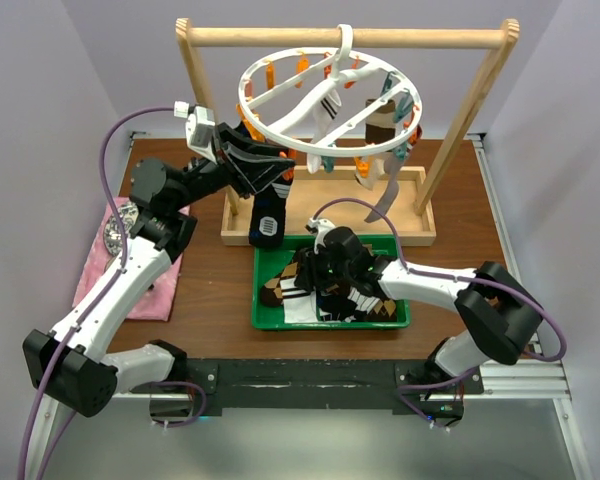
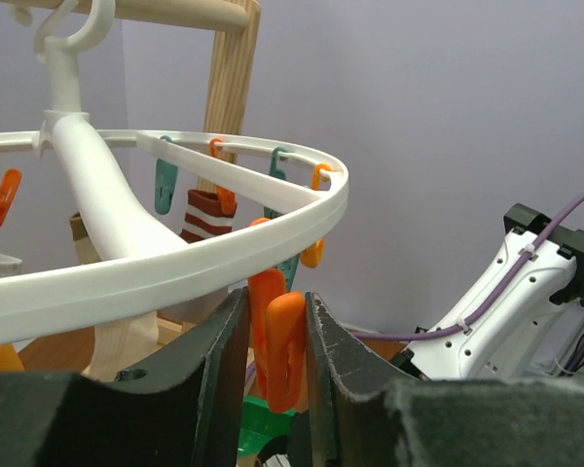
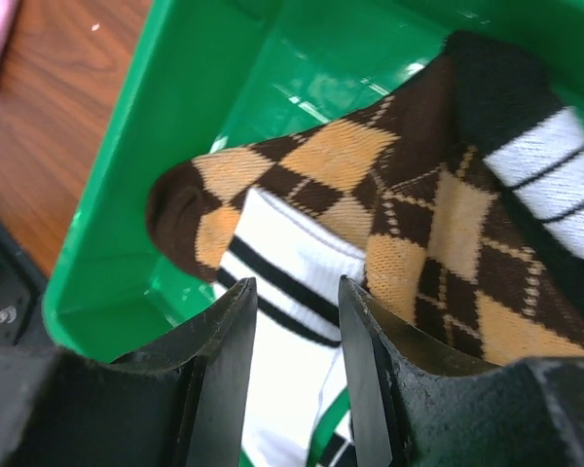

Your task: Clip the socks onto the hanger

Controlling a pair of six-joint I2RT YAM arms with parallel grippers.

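Note:
The white round clip hanger (image 1: 290, 138) hangs from the wooden rail with several socks clipped to it, a black sock (image 1: 270, 215) among them. My left gripper is at its near rim, fingertips either side of an orange clip (image 2: 284, 355); whether it grips the clip is hard to tell. My right gripper is down over the green tray (image 1: 405, 310), fingers apart above a white striped sock (image 3: 282, 360) lying among argyle socks (image 3: 448, 263) and a dark striped sock (image 3: 555, 165).
A wooden stand (image 1: 463, 115) surrounds the hanger. A pink cloth (image 1: 150, 295) with a patterned object lies at the left. Bare table (image 1: 210, 310) shows left of the tray.

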